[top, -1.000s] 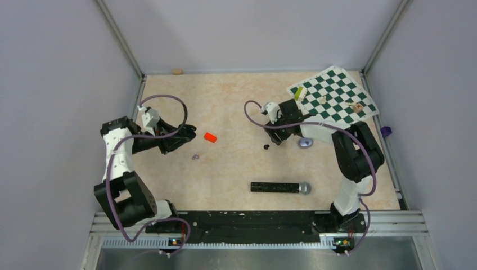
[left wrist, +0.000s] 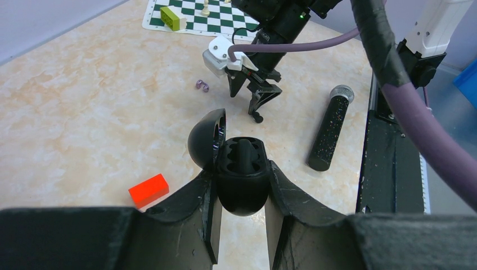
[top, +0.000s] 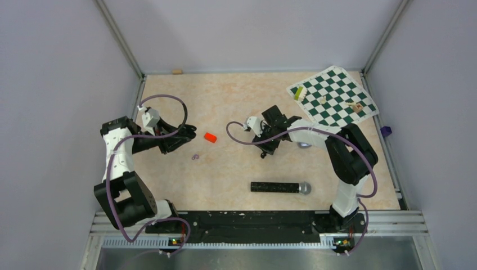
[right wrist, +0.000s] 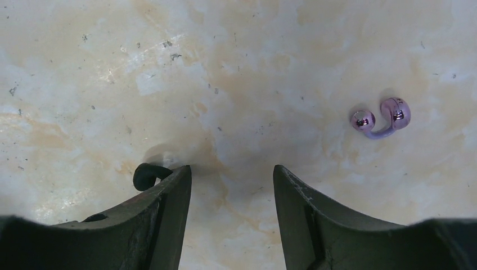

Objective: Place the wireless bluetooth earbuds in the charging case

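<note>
My left gripper is shut on the black charging case [left wrist: 244, 197], whose lid stands open and whose inside faces up. A black earbud [right wrist: 145, 178] lies on the table just outside the left finger [right wrist: 171, 209] of my right gripper. It appears tilted and against that finger. That gripper is low over the table, open, with bare table between its fingers. One purple earbud [right wrist: 382, 121] lies to the right in the right wrist view, clear of the fingers. Another small purple item [top: 195, 157], perhaps a second earbud, lies near the left gripper.
A red block [top: 210, 138] lies right of the case. A microphone [top: 280, 187] lies near the front edge. At the back right is a chessboard [top: 337, 98] with a yellow-green block [top: 298, 93] on it. The table's back left is clear but for a small beige block at the edge.
My right gripper has moved leftward and towards the front of the table. The black earbud has shifted the same way and turned. The left gripper and case stay still.
</note>
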